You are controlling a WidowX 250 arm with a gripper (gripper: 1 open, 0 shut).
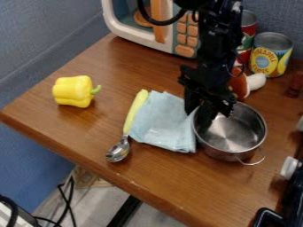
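Observation:
My black gripper (208,112) reaches down to the back-left rim of a steel pot (236,138) on the wooden table, its fingers dark and overlapping the rim, so their state is unclear. A light blue cloth (161,127) lies left of the pot, beside a yellow-handled spoon (119,149). A yellow pepper toy (73,90) sits farther left.
A toy microwave (160,27) stands at the back, with cans (270,55) and small items at the back right. A black object (285,206) lines the right edge. The table's left part around the pepper is mostly clear.

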